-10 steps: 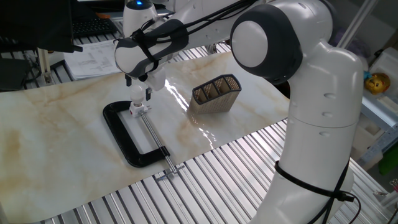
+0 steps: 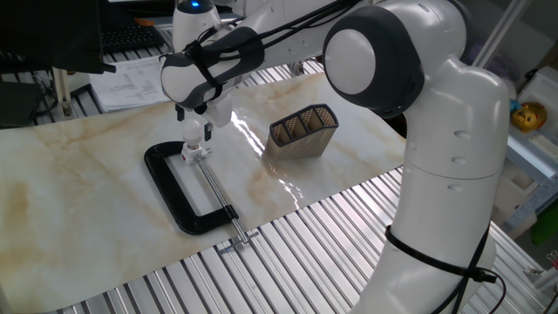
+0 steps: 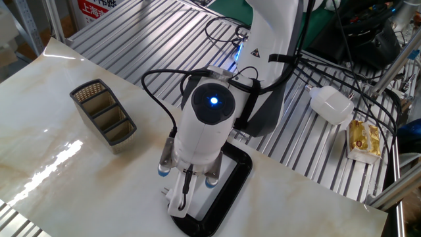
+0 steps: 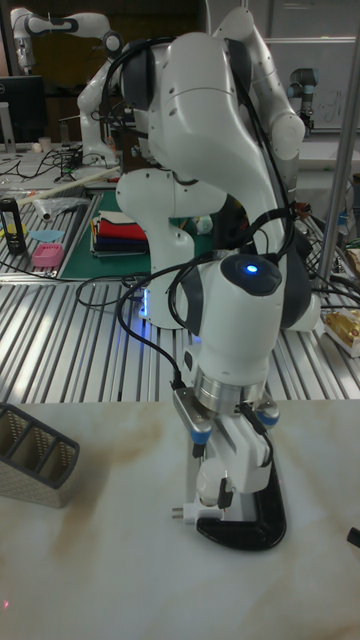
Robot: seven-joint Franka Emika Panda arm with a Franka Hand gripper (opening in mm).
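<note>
My gripper (image 2: 193,124) points down over the table beside a black C-shaped clamp (image 2: 172,194). In exterior view 1 its dark fingertips stand on either side of a small white round piece (image 2: 193,133), close to it; whether they press on it cannot be told. Under that piece, at one end of the clamp's metal screw, sits a white plug-like part (image 4: 198,513) with metal prongs. Exterior view 2 shows the clamp (image 3: 242,172) lying flat, partly covered by the hand, with the white part (image 3: 176,205) below the hand and the fingertips hidden.
A beige perforated holder (image 2: 302,139) with dark-rimmed compartments stands apart on the marble-patterned sheet (image 2: 78,192). Beyond the sheet lies a slatted metal deck (image 3: 309,148), carrying a white bulb-shaped item (image 3: 331,105) and a gold-topped box (image 3: 364,141). The sheet between holder and clamp is bare.
</note>
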